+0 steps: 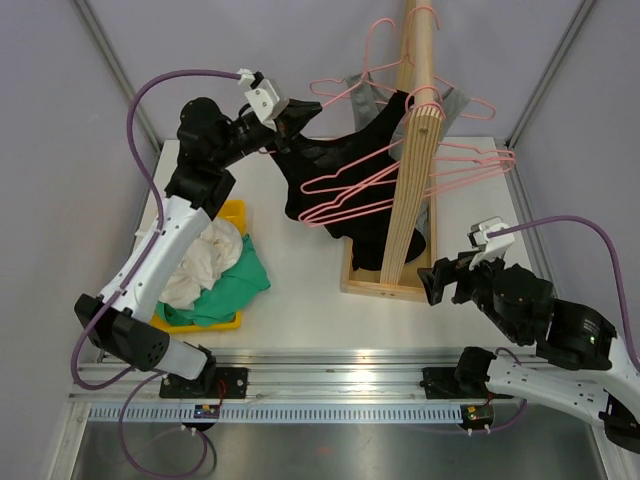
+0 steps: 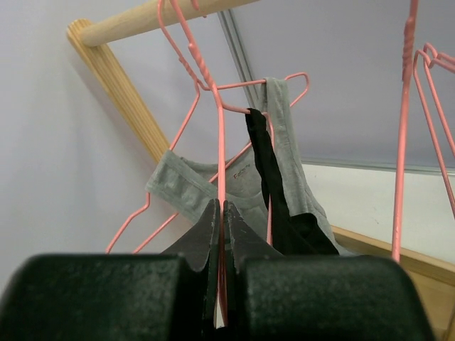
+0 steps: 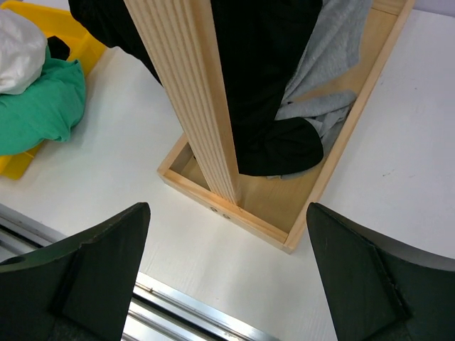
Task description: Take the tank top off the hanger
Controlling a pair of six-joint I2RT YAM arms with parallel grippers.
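Observation:
A black tank top point(image 1: 340, 160) hangs among the pink hangers on the wooden rack, and its black strap point(image 2: 274, 177) shows over a hanger in the left wrist view. My left gripper point(image 1: 300, 115) is shut at the upper left of the rack, with the thin wire of a pink hanger point(image 2: 220, 142) running down between its fingers. My right gripper point(image 1: 445, 275) stands open in front of the rack's right side, low by the wooden post point(image 3: 192, 106), with nothing between its fingers.
A grey garment point(image 2: 185, 185) hangs behind the black one. A yellow bin point(image 1: 232, 215) holds white and green cloths point(image 1: 225, 285) at the left. The table is bare in front of the rack's wooden base point(image 1: 380, 288).

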